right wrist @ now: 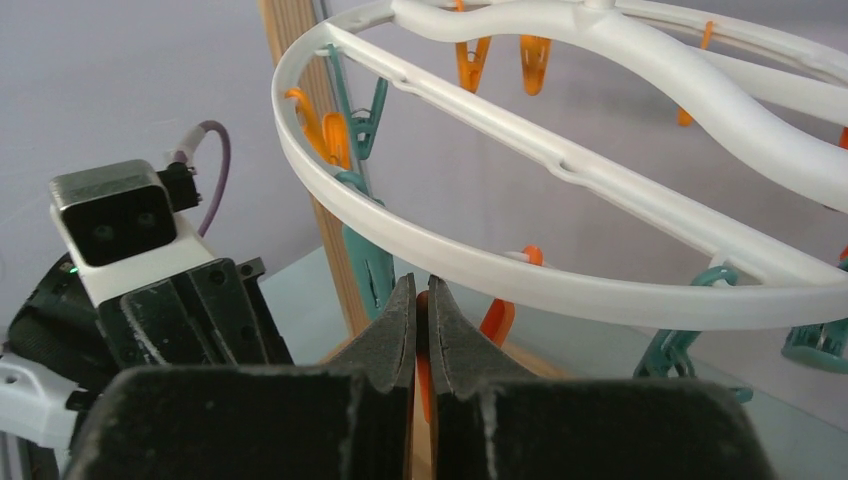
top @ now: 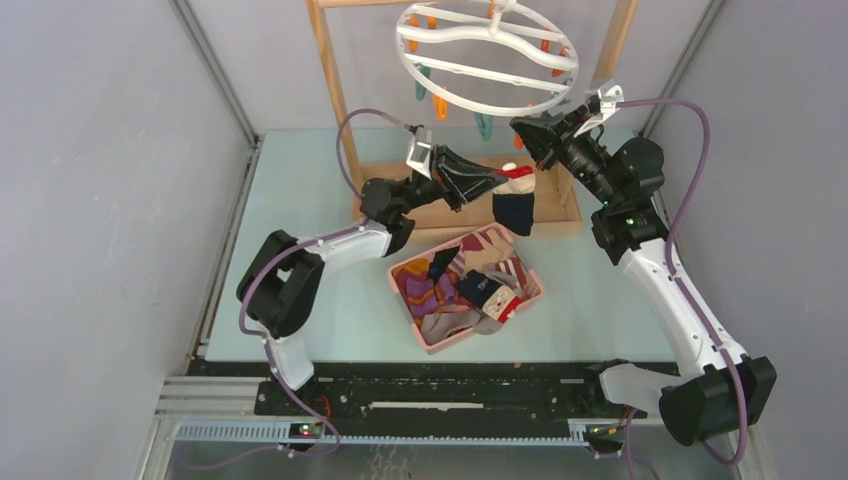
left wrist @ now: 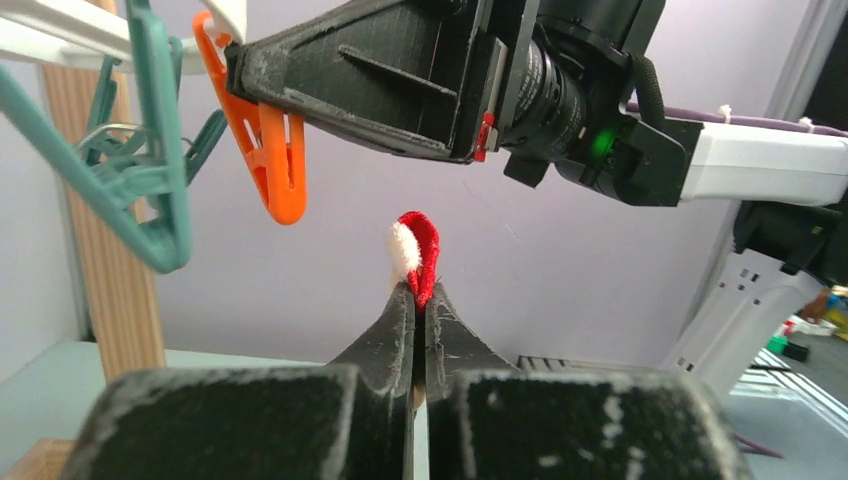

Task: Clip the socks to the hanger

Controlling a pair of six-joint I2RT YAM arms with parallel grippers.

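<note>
In the top view a navy and cream sock with red top (top: 513,208) hangs from my left gripper (top: 493,180), which is shut on its top edge (left wrist: 423,250), below the white round hanger (top: 480,104). My right gripper (top: 534,150) is at the hanger's right front rim (right wrist: 560,300), shut on an orange clip, mostly hidden by the fingers in the right wrist view. A teal clip (left wrist: 160,200) hangs beside it.
A pink bin (top: 430,345) of mixed socks stands on the table below. The wooden stand (top: 330,60) rises behind, with other teal and orange clips around the hanger. The table (top: 290,200) is clear at the left.
</note>
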